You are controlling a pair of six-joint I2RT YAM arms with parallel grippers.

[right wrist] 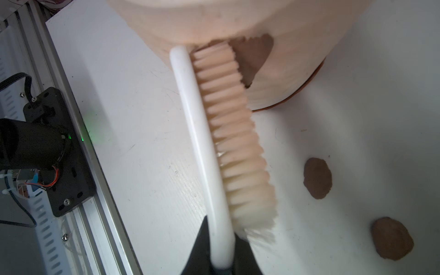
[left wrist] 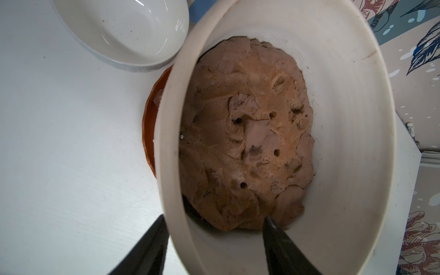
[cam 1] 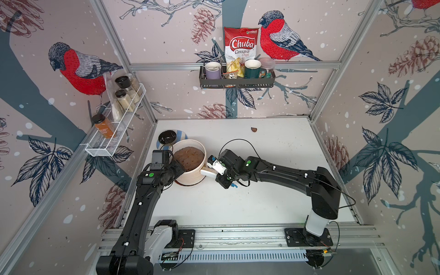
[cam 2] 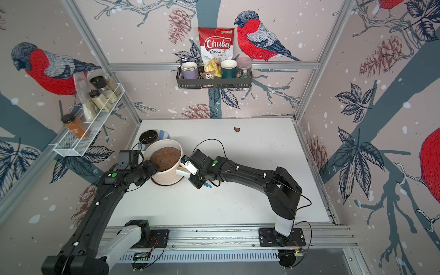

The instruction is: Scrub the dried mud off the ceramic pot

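The cream ceramic pot [cam 1: 183, 176], filled with brown soil [left wrist: 247, 137], stands upright on an orange saucer [left wrist: 150, 123]. A brown mud patch [right wrist: 252, 54] shows on its outer side. My right gripper is shut on the white scrub brush [right wrist: 197, 119], and the far bristles overlap the patch's edge; whether they press on it I cannot tell. At the pot's left side, my left gripper has its fingers [left wrist: 149, 245] apart, with the pot's near rim passing between them and a gap showing.
Two flat mud bits [right wrist: 317, 178] lie on the table beside the pot; another brown piece [cam 1: 254, 129] is at the back. A white bowl [left wrist: 133, 27] sits near the pot in the left wrist view. The table's front and right are mostly bare.
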